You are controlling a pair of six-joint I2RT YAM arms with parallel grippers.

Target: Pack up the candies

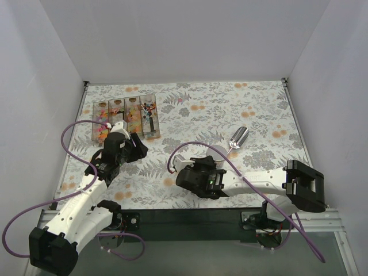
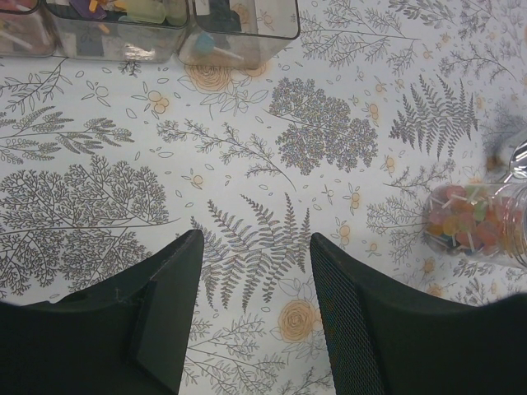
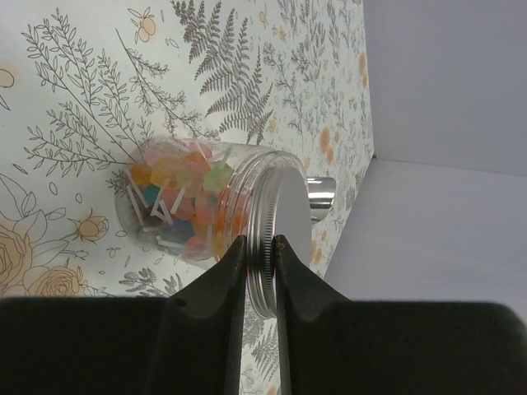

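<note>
A clear jar of wrapped candies [image 3: 177, 197] stands upright with a silver screw rim [image 3: 263, 181]; my right gripper is shut on that rim. In the top view the jar's round lid shows beside the gripper. My left gripper stands open over bare tablecloth, left of the jar [image 2: 469, 222], with nothing between its fingers. A clear divided candy container [image 1: 133, 115] lies at the back left, its compartments holding colourful candies.
A metal scoop [image 1: 238, 138] lies right of centre beside the jar's round lid [image 1: 216, 151]. The back middle and right of the patterned tablecloth [image 1: 213, 103] are mostly clear. Walls border the back and sides.
</note>
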